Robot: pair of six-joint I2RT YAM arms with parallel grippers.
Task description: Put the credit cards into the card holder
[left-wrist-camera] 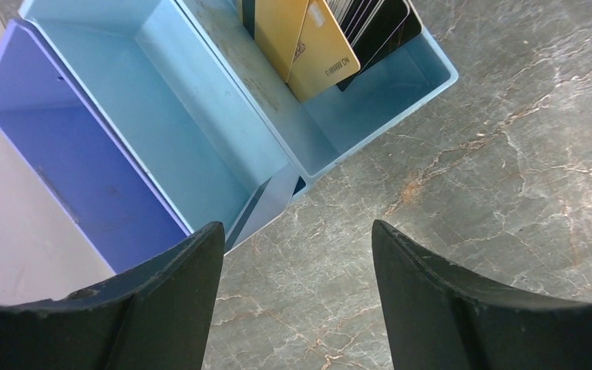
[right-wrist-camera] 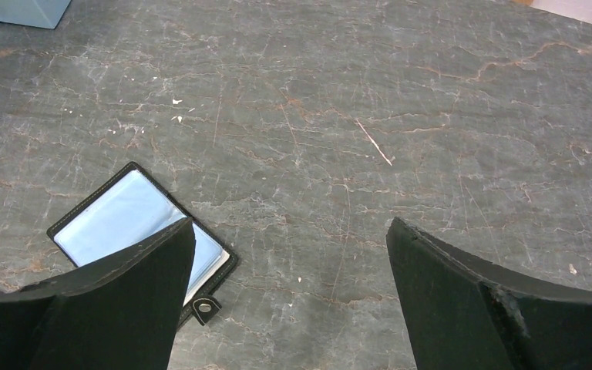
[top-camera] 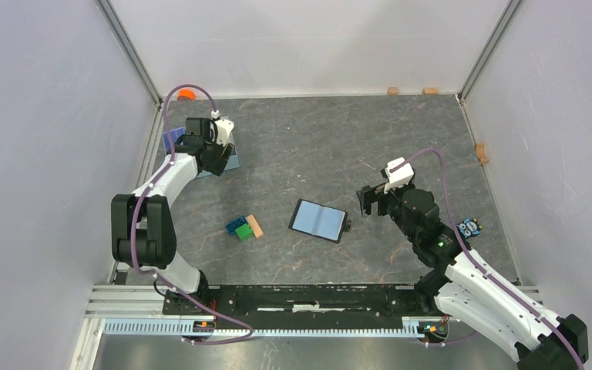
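Gold and black cards (left-wrist-camera: 320,54) stand leaning in a light blue compartment at the top of the left wrist view. My left gripper is over the front edge of the bins. Its fingers are parted, with only tabletop visible between them; the cards are beyond its tips. The card holder (top-camera: 317,220), black-edged with pale blue inside and a snap tab, lies flat at the table's front middle. Up and to the right of the holder, my right gripper is open and empty. Its left finger covers part of the holder in the right wrist view.
Beside the card compartment are a light blue compartment (left-wrist-camera: 189,116), with a grey card leaning at its near end, and a purple one (left-wrist-camera: 85,169). Blue, green (top-camera: 244,232) and tan blocks sit left of the holder. An owl-like item (top-camera: 469,227) lies by the right wall. The table's centre and back are clear.
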